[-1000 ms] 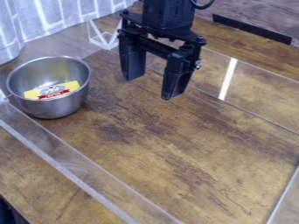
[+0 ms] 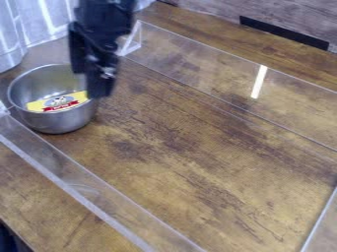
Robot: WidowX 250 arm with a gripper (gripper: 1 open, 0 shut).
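Observation:
A steel bowl [image 2: 50, 118] sits at the left on the wooden table, holding a yellow packet [image 2: 58, 101] with a red-and-white label. My dark gripper [image 2: 93, 79] is motion-blurred above the bowl's right rear side, open, with its lower part near the rim. What lies between its fingers is too blurred to make out.
Clear plastic rails [image 2: 110, 210] border the work area at the left, back and right. A white cloth [image 2: 27, 25] hangs at the back left. The middle and right of the wooden table [image 2: 211, 157] are clear.
My gripper has moved left from above the middle of the table toward the bowl. The bowl and packet look unchanged.

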